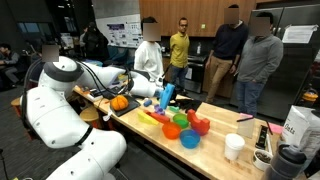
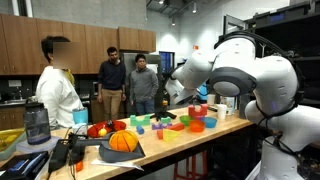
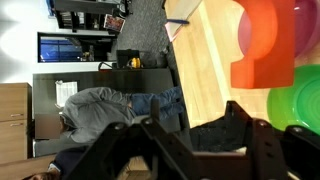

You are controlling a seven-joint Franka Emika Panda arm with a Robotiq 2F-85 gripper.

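Observation:
Below the arm, a red-orange piece (image 1: 198, 123) is at the pink bowl (image 1: 203, 129) in the first exterior view. From the wrist view, the same red piece (image 3: 264, 45) covers part of the pink bowl (image 3: 307, 27) and reaches toward the green bowl (image 3: 300, 101). Whether it rests in the bowl or is still above it cannot be told. The dark fingers of my gripper are spread open along the bottom of that view, apart from the red piece. Blue parts show at the arm's end in the first exterior view.
An orange bowl (image 1: 171, 131) and a blue bowl (image 1: 190, 139) stand close by on the wooden table. To the right are a white cup (image 1: 234, 147) and dark containers (image 1: 287, 161). An orange ball (image 2: 124, 142) lies at the far end. People stand behind the table.

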